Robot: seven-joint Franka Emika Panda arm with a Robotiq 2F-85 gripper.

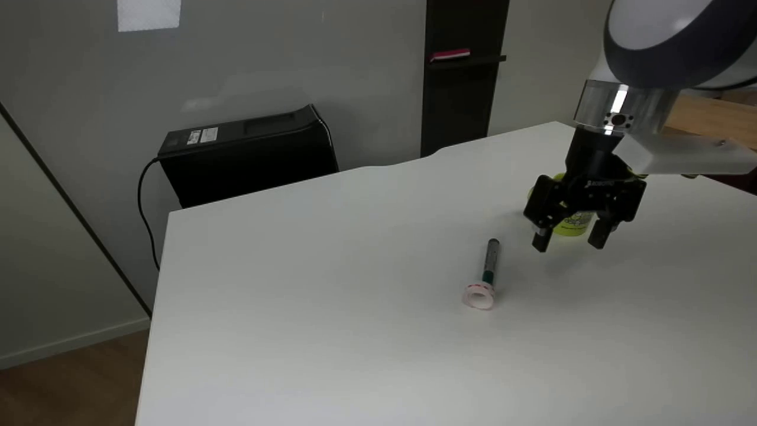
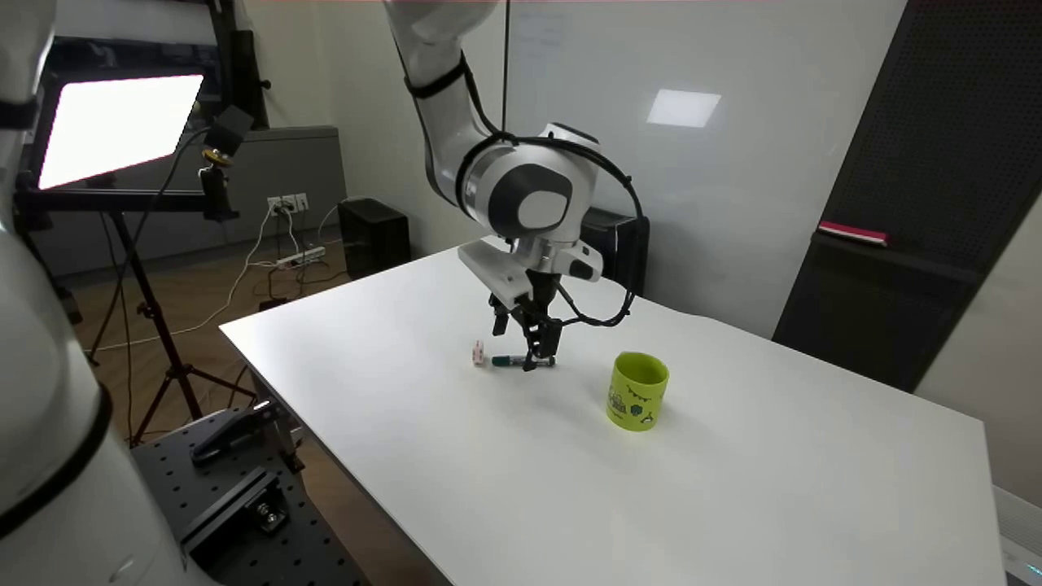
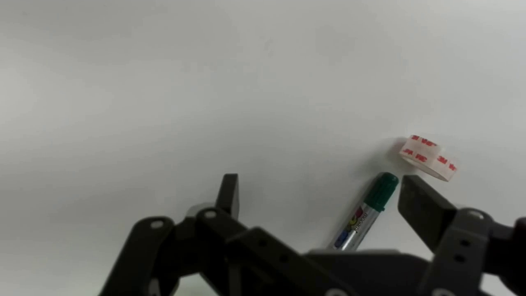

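A marker with a green cap lies on the white table, its lower part hidden behind the gripper in the wrist view. Close to its cap end, a small roll of white tape with red print stands on edge. My open gripper hangs above the table with nothing between its fingers; the marker shows nearer the right finger. From the second exterior side, the gripper appears over the marker. A yellow-green mug stands upright off to one side, partly hidden behind the gripper in exterior view 1.
Most of the white table is bare. A black box-shaped device stands beyond its far edge. In exterior view 2 a tripod with a bright light panel stands off the table's left side.
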